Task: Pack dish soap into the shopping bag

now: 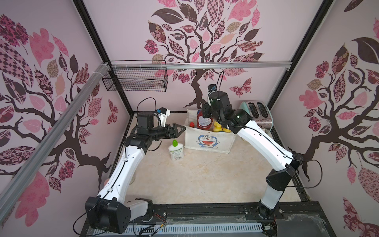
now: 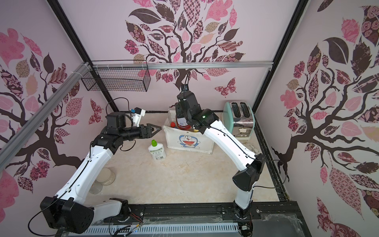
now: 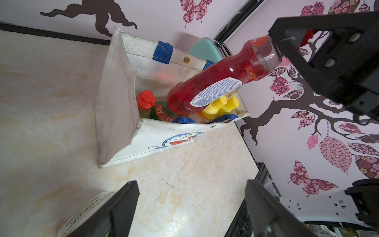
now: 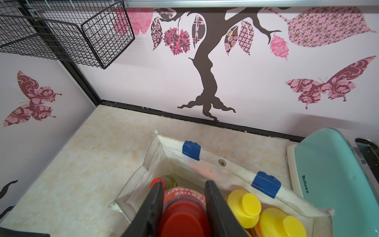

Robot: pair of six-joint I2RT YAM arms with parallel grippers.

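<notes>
My right gripper is shut on the neck of a red dish soap bottle point(image 3: 209, 85), just below its red cap. The bottle is tilted, its base inside the opening of the white shopping bag point(image 1: 193, 140), which has a blue cartoon cat on its front. In the left wrist view, a red-capped bottle point(image 3: 145, 103) and yellow-capped bottles point(image 3: 225, 105) are inside the bag. A white soap bottle with a green cap point(image 1: 176, 150) stands on the table left of the bag. Above it my left gripper point(image 1: 180, 130) hangs open, nothing between its fingers.
A mint toaster point(image 1: 256, 114) stands at the right behind the bag. A wire basket point(image 1: 136, 77) hangs at the back left. Clear jars point(image 2: 105, 176) sit at the left. The table's front middle point(image 1: 205, 177) is bare.
</notes>
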